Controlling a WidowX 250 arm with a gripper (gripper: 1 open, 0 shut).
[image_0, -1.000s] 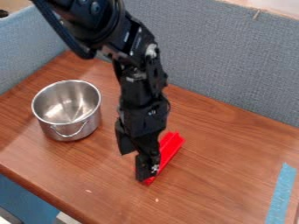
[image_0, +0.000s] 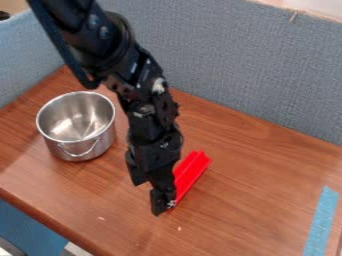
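My black gripper (image_0: 160, 190) reaches down from the top left to low over the wooden table, at the left side of a red elongated object (image_0: 191, 172) lying diagonally there. The arm hides part of the red object. Whether the fingers hold it or stand apart from it is unclear.
A steel pot (image_0: 76, 130) stands to the left of the arm. A light blue strip (image_0: 321, 222) lies at the right. Grey padded walls border the back and left. The table (image_0: 261, 180) is clear between the red object and the blue strip.
The gripper has shifted slightly beside the red object over the last second. The red object lies in about the same place.
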